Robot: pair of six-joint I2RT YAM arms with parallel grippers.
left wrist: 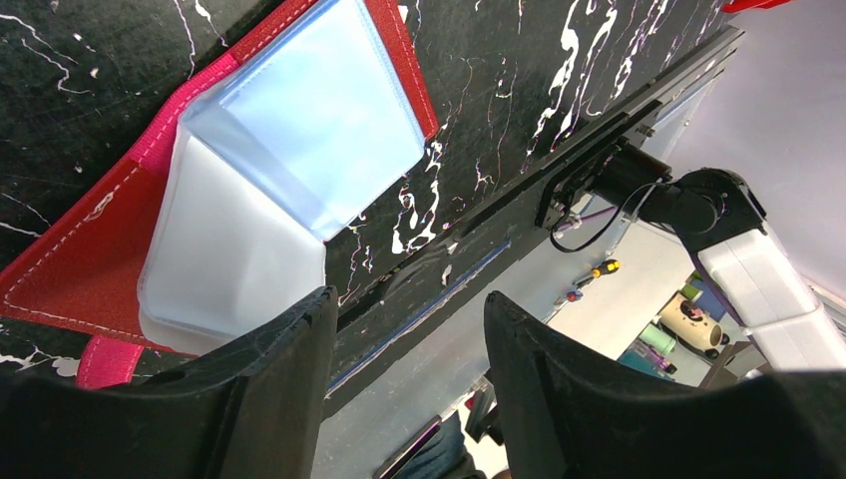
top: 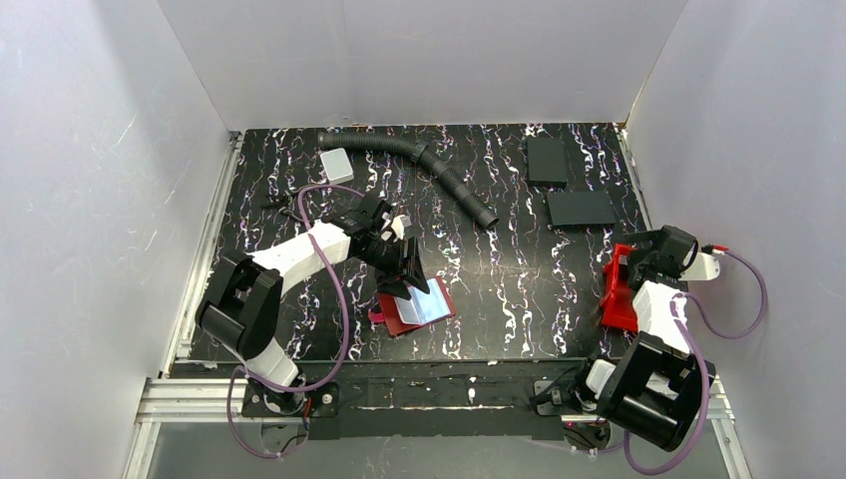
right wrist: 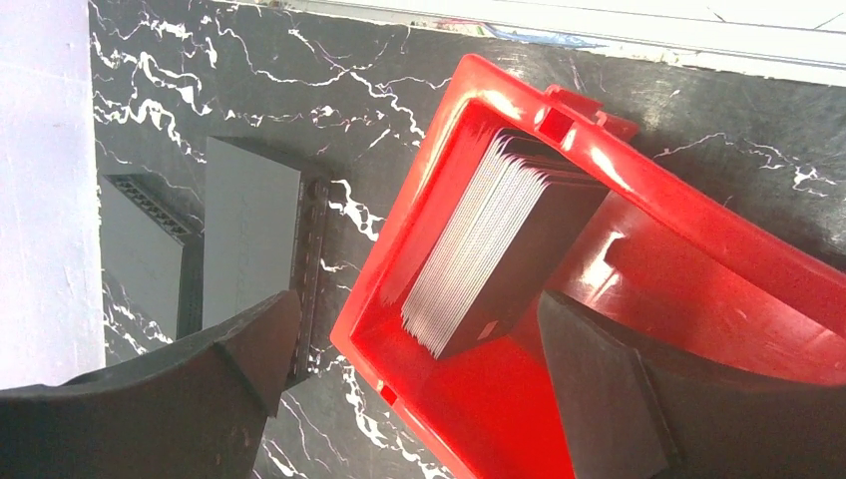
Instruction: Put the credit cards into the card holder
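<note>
A row of dark cards (right wrist: 539, 249) with pale edges leans together at one end of the red bin (right wrist: 688, 269). Above that bin my right gripper stands open, its fingers apart and nothing between them. The card holder (left wrist: 100, 249), red with clear plastic sleeves (left wrist: 309, 120), lies opened out on the table towards the left in the top view. My left gripper hangs over the holder with a gap between its fingers and nothing held there. One of the sleeves looks white and cloudy; whether a card is inside it I cannot tell.
Two dark boxes (top: 582, 208) (top: 546, 162) lie beyond the red bin. A black corrugated hose (top: 454, 185) curves across the back, with a small white box (top: 336, 166) near its left end. Between holder and bin the table is clear.
</note>
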